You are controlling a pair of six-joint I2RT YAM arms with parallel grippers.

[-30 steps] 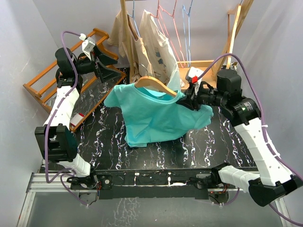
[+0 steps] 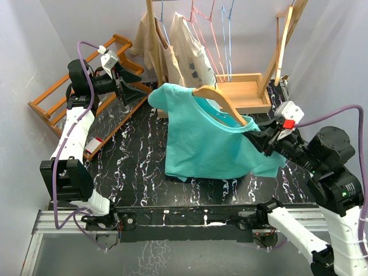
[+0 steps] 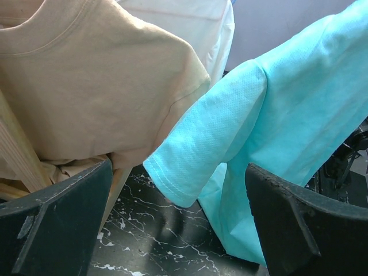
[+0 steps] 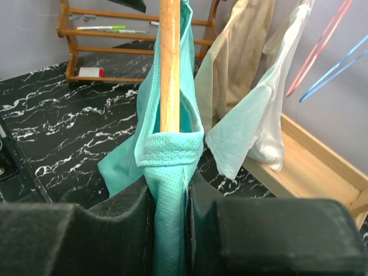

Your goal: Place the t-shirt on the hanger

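A turquoise t-shirt [image 2: 201, 144] hangs in mid-air with a wooden hanger [image 2: 221, 100] through its neck. My right gripper [image 2: 256, 135] grips the shirt together with the hanger's end; in the right wrist view the fabric [image 4: 169, 172] is bunched between its fingers. My left gripper [image 2: 129, 92] stands open and empty to the left of the shirt, whose sleeve [image 3: 195, 138] appears just beyond its fingertips in the left wrist view.
A rack at the back holds a beige shirt [image 2: 146, 43], a white shirt [image 2: 192, 60] and empty coloured hangers [image 2: 221, 52]. A wooden tray [image 2: 244, 95] lies under it. A tilted wooden shelf [image 2: 49, 106] stands at left. The front counter is clear.
My right gripper has moved to the right and toward the front, carrying the shirt and hanger away from the left gripper. The left arm has barely moved.
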